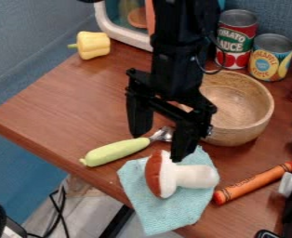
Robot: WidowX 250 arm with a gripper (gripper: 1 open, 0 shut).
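My black gripper (161, 127) hangs open over the front middle of the wooden table (56, 116), its two fingers apart, above a light-green handled scoop (116, 151) and just left of a wooden bowl (242, 107). Below it a toy mushroom (176, 174) with red cap and white stem lies on a light blue cloth (167, 212). The scoop's metal end is partly hidden by the gripper.
An orange crayon (252, 185) lies at the right front. A tomato can (235, 35), a second can (272, 58) and a yellow pepper (91, 45) stand at the back. Dark objects line the right edge. The left of the table is clear.
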